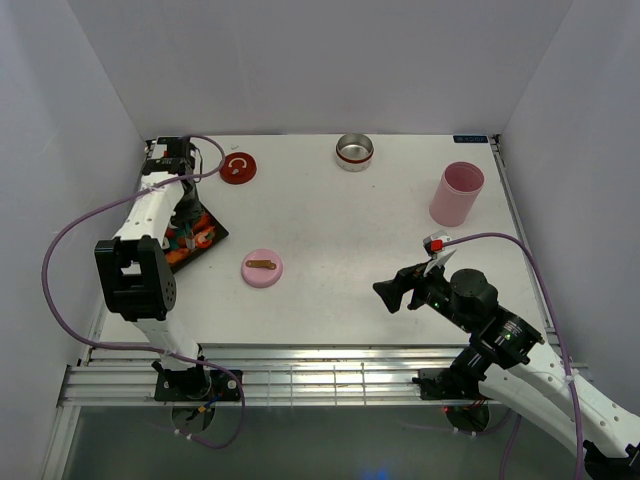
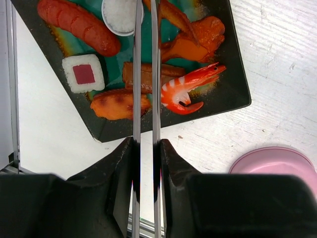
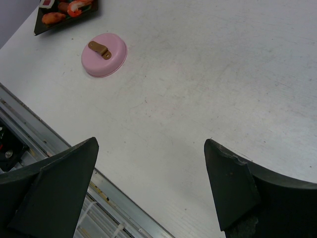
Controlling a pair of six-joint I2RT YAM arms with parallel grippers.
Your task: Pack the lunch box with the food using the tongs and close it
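Note:
A dark tray (image 2: 237, 94) of food lies at the table's left, under my left arm: sausage (image 2: 79, 27), sushi (image 2: 83, 74), shrimp (image 2: 185, 91), drumstick (image 2: 193, 42) and other pieces. My left gripper (image 1: 188, 215) is over it, its long fingers close together and reaching past the top of the left wrist view, so what lies between their tips is hidden. My right gripper stands open and empty over the right front of the table.
A pink lid (image 1: 262, 278) lies right of the tray. A red lid (image 1: 238, 176), a steel bowl (image 1: 354, 162) and a pink cup (image 1: 456, 205) stand farther back and right. The middle is clear.

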